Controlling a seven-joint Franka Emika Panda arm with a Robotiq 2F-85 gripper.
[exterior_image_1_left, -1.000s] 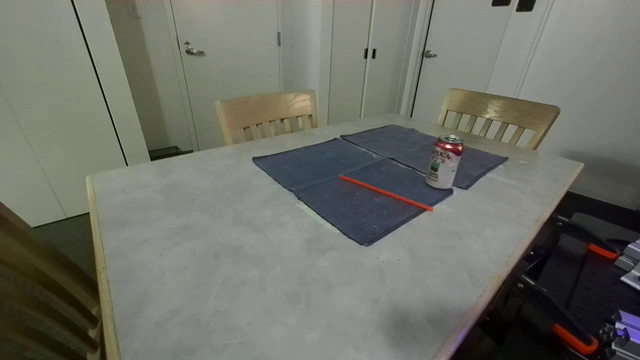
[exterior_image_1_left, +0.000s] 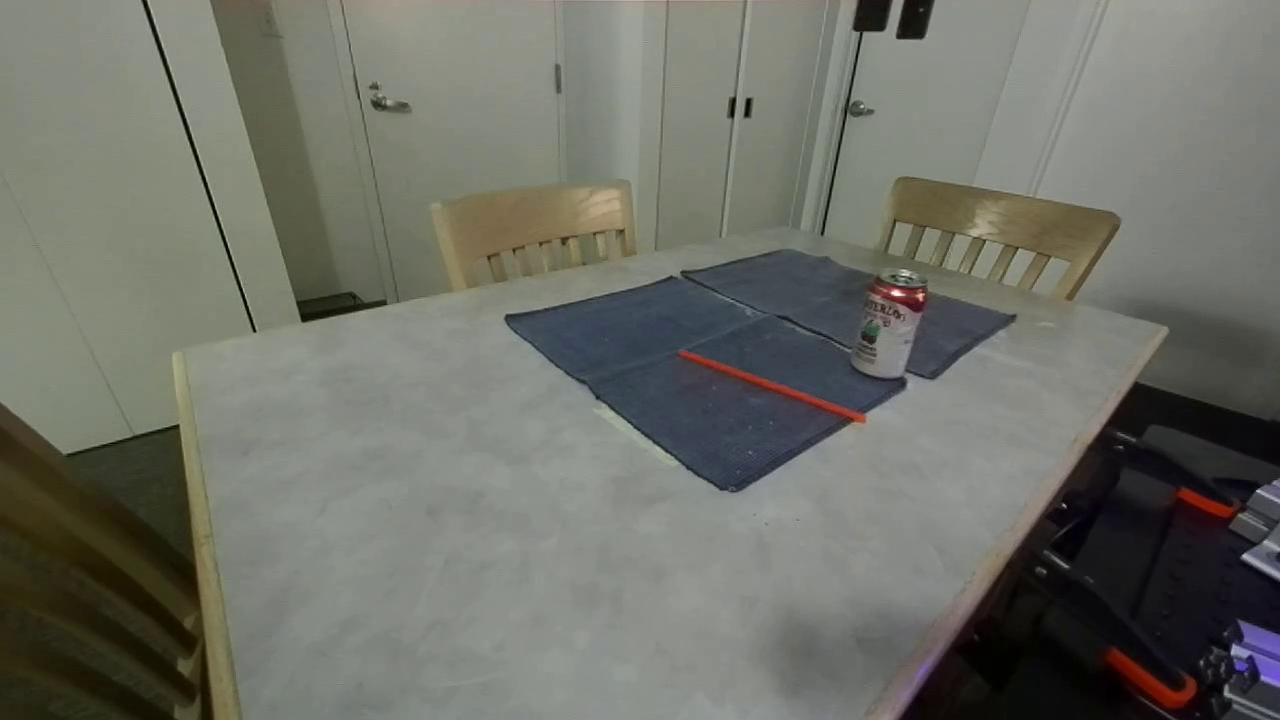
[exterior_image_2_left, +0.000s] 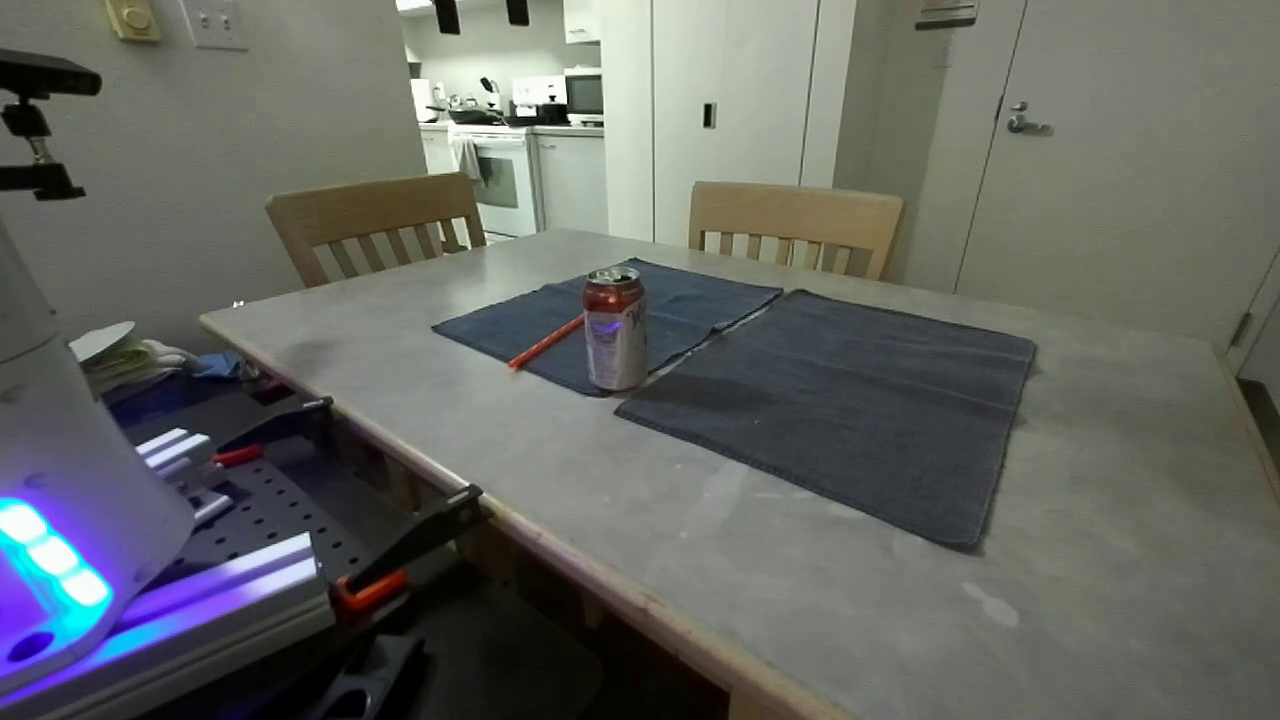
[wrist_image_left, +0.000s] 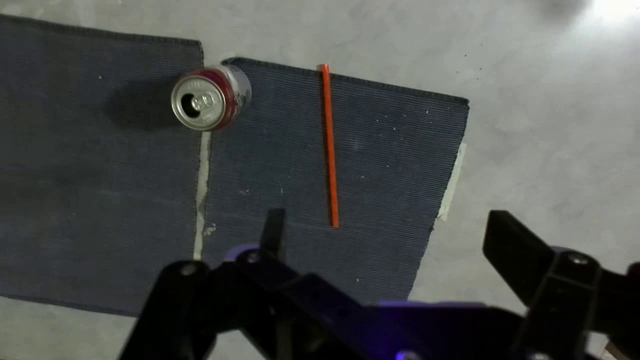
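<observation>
A red and white can (exterior_image_1_left: 889, 324) stands upright by the seam between two dark blue cloths, its opened lid facing up in the wrist view. An orange-red straw-like stick (wrist_image_left: 330, 147) lies across one cloth (wrist_image_left: 390, 174), one end reaching the cloth's edge. The other cloth (exterior_image_2_left: 840, 408) lies flat alongside, a narrow gap between them. High above the table, my gripper is open, its fingers wide apart with nothing between them. Only its two dark fingertips show at the top of exterior view 1 and exterior view 2.
The pale grey table (exterior_image_1_left: 480, 540) is bare around the cloths, with wide free room on one side. Wooden chairs (exterior_image_1_left: 540, 228) stand along its far edges. Clamps (exterior_image_2_left: 408, 540) and metal rails sit by the robot base at the table's side.
In exterior view 1 the fingertips at the top have shifted left and slightly lower. The can, stick and cloths have stayed put.
</observation>
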